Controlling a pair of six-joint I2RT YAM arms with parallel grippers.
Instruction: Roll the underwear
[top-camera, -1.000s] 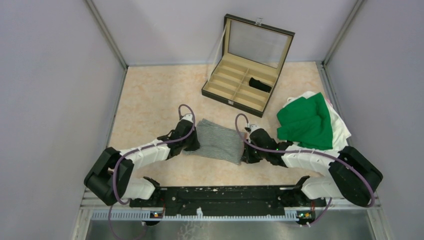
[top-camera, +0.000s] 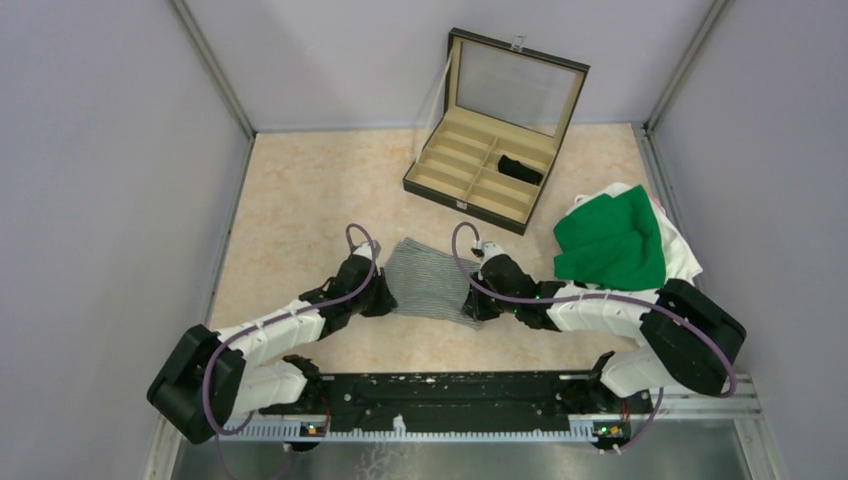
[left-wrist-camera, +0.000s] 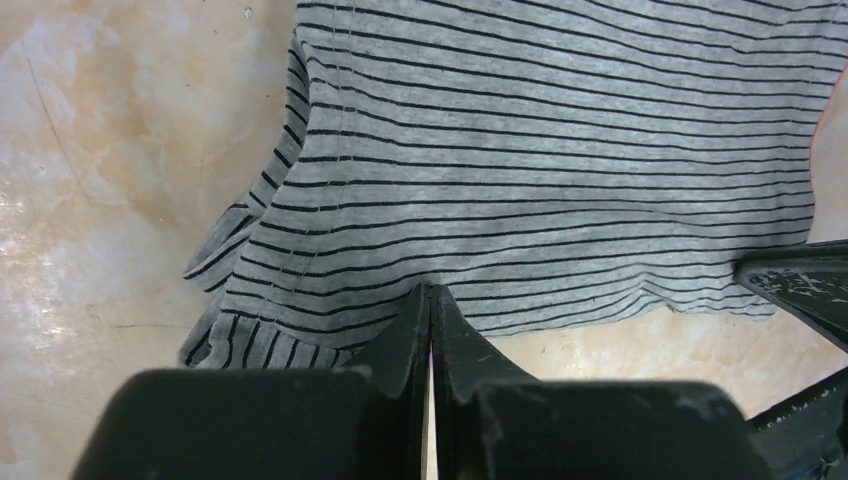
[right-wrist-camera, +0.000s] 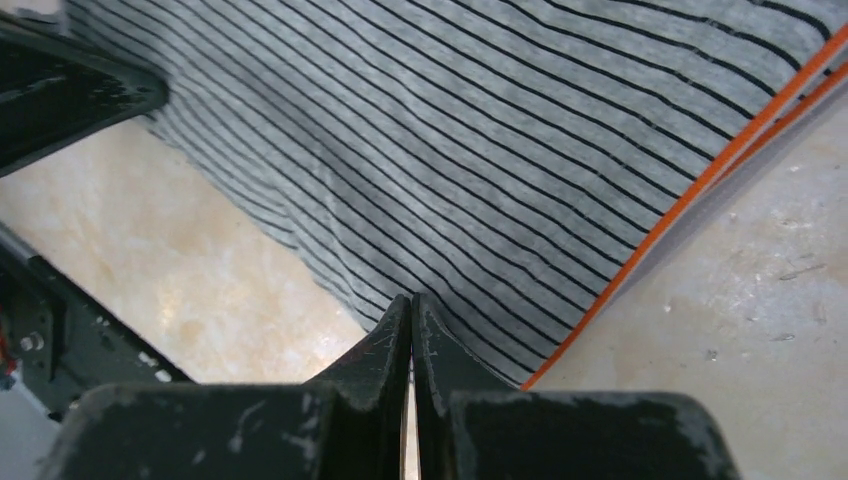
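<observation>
The grey, black-striped underwear (top-camera: 432, 280) lies folded flat on the table, with an orange-edged side showing in the right wrist view (right-wrist-camera: 500, 180). My left gripper is shut over its near left part, low at the cloth's edge. My right gripper is shut at the near right corner, touching or just over the cloth. Whether either has cloth pinched between its fingertips, I cannot tell.
An open compartment box (top-camera: 470, 210) stands at the back with a dark rolled item (top-camera: 518, 169) inside. A pile of green (top-camera: 610, 240) and white cloths lies at the right. The table's left side is clear.
My left gripper has moved toward the near edge of the underwear. My right gripper has shifted slightly left onto the cloth.
</observation>
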